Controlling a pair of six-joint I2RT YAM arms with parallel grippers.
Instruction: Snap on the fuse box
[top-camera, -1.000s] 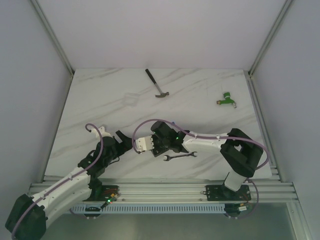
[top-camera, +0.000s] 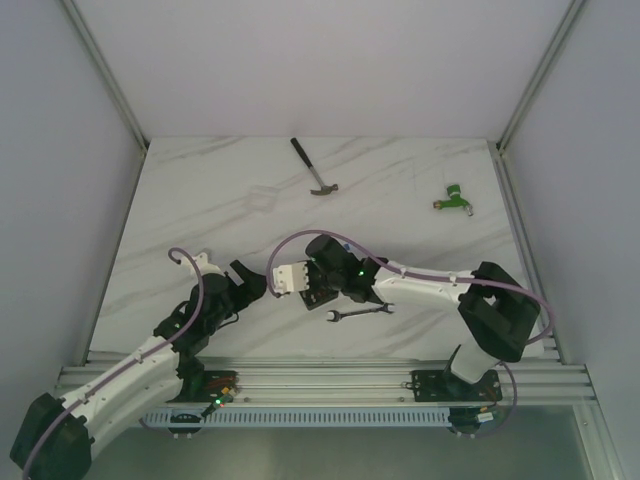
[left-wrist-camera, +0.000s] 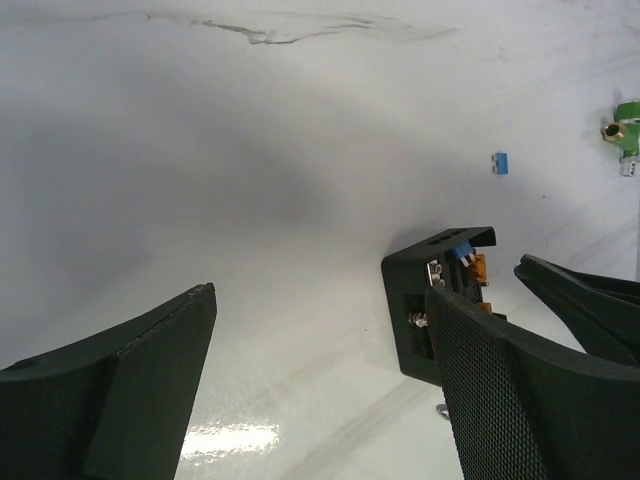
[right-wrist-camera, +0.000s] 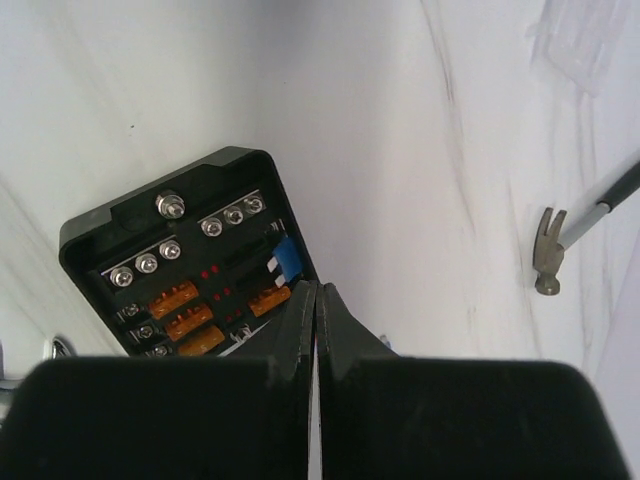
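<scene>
The black fuse box (right-wrist-camera: 140, 230) lies on the white table, holding orange fuses, a blue fuse (right-wrist-camera: 287, 258) and rows of bolts. My right gripper is shut with nothing seen between its fingers, its tips over the box's edge beside the blue fuse. In the left wrist view the box (left-wrist-camera: 405, 300) is partly hidden behind my grippers. My left gripper stands open at left of the box, over bare table. A small blue piece (left-wrist-camera: 501, 163) lies apart from the box.
A hammer (top-camera: 326, 189) lies at the back, near a clear plastic item (top-camera: 262, 198). A green valve (top-camera: 453, 200) is at the right, a wrench (top-camera: 360, 312) in front of the box. The left of the table is mostly clear.
The right arm has shifted, its elbow lower and farther right in the top view, with the wrist slightly raised. My left arm has stayed in place.
</scene>
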